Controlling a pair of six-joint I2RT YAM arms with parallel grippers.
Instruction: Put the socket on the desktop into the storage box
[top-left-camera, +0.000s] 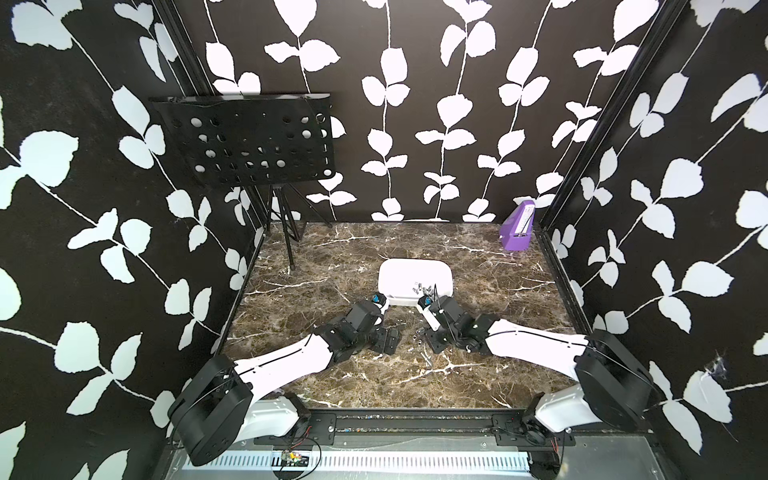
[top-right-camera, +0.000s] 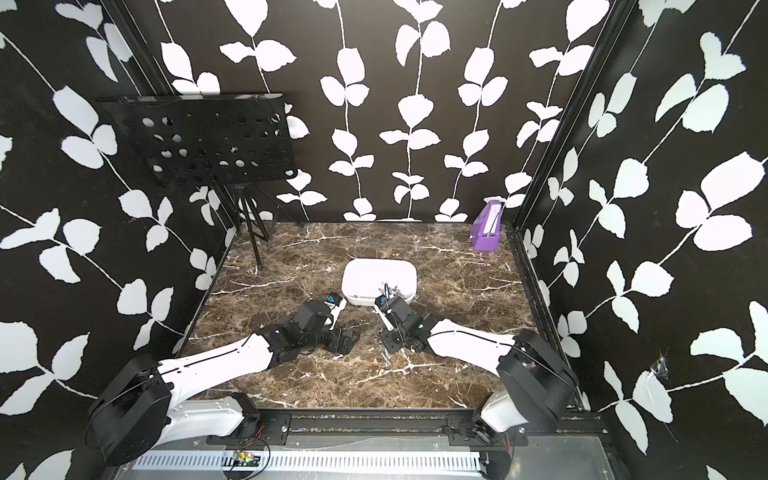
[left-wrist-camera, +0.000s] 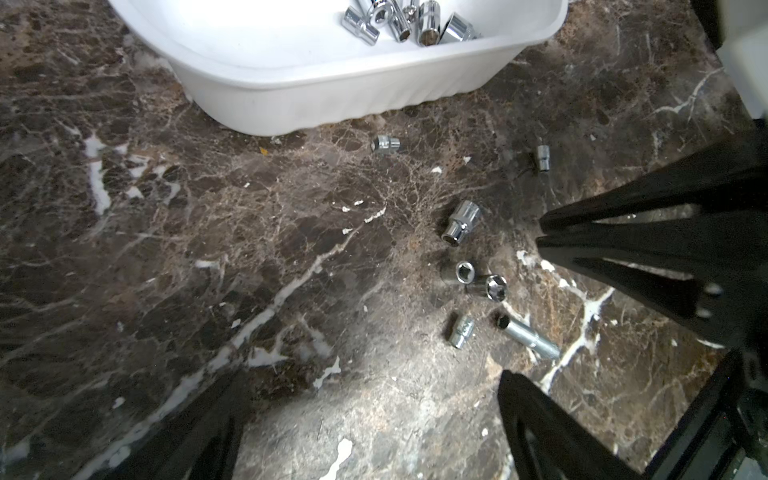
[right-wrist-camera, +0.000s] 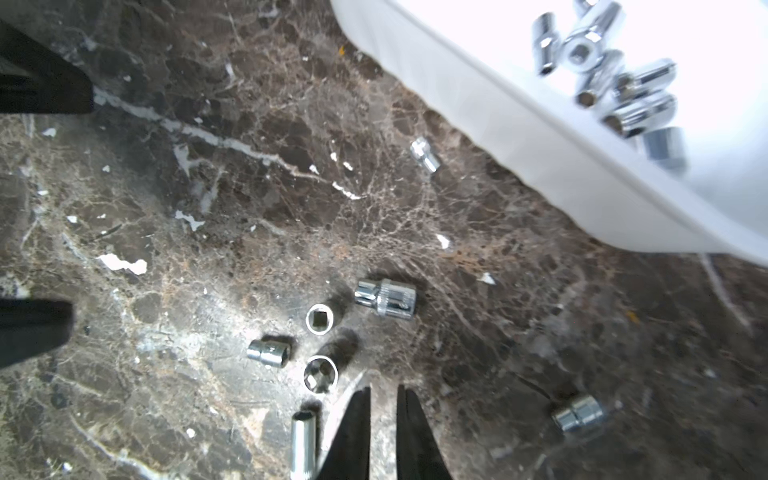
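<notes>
Chrome sockets lie loose on the dark marble desktop. In the right wrist view these include a larger ribbed socket (right-wrist-camera: 387, 297), two upright sockets (right-wrist-camera: 319, 318), a small lying socket (right-wrist-camera: 269, 352) and a long socket (right-wrist-camera: 303, 445). A tiny socket (right-wrist-camera: 425, 155) is near the white storage box (right-wrist-camera: 512, 136); another small one (right-wrist-camera: 579, 413) lies to the right. Several sockets (right-wrist-camera: 592, 48) are inside the box. My right gripper has its fingers nearly together, a narrow gap between them and no socket visible there. My left gripper is open wide, with nothing between its fingers.
The box (top-left-camera: 415, 276) stands just beyond both grippers, its near wall (left-wrist-camera: 336, 104) rising from the desktop. A black stand (top-left-camera: 248, 140) is at the back left and a purple object (top-left-camera: 517, 225) at the back right. Both desktop sides are clear.
</notes>
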